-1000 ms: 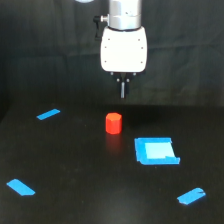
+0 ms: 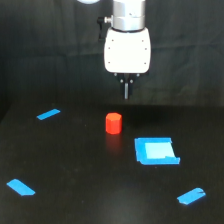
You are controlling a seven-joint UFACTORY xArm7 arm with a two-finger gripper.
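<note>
A small red block (image 2: 114, 123) stands on the dark table near the middle of the view. Above it and slightly to its right hangs my gripper (image 2: 126, 95), pointing down and clear of the block. Its fingers look like one thin dark shape against the black backdrop, so their spacing is hard to make out. To the right of the block lies a white square (image 2: 159, 150) bordered by blue tape (image 2: 143, 157).
Blue tape strips lie flat at the back left (image 2: 48, 114), front left (image 2: 20, 187) and front right (image 2: 191, 196). Most of the dark table (image 2: 90, 180) is bare. A black curtain hangs behind.
My gripper and arm have shifted slightly to the right. The red block and the taped square have stayed in place.
</note>
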